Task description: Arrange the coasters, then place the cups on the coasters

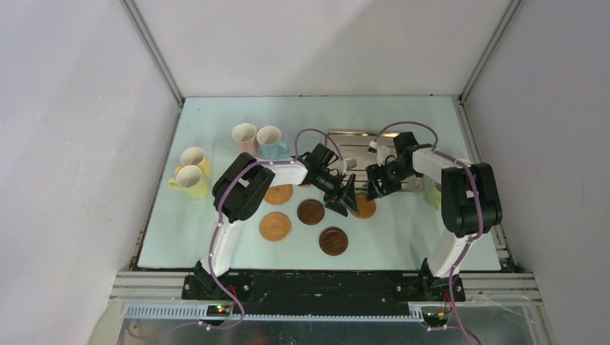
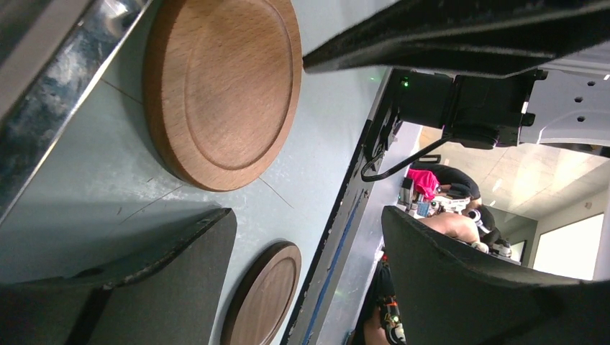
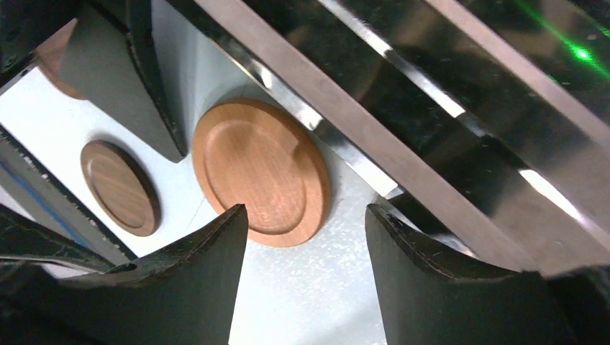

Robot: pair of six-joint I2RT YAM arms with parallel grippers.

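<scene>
Cups in the top view include a pink cup (image 1: 244, 136), a blue cup (image 1: 270, 144), a yellow cup (image 1: 194, 159) and a lime cup (image 1: 190, 182). A green cup (image 1: 435, 195) at the right is largely covered by my right arm. The round wooden coaster (image 1: 366, 208) lies flat and empty below the rack, partly covered by my left gripper (image 1: 348, 207). That gripper is part open with nothing between its fingers. At the coaster's upper right, my right gripper (image 1: 375, 190) hovers close to the left one. Its fingers are also apart and empty (image 3: 306, 211).
A metal rack (image 1: 352, 133) stands directly behind both grippers. Other coasters lie to the left and front, such as a dark one (image 1: 333, 241), another dark one (image 1: 311, 212) and a light one (image 1: 275, 226). The front right of the table is clear.
</scene>
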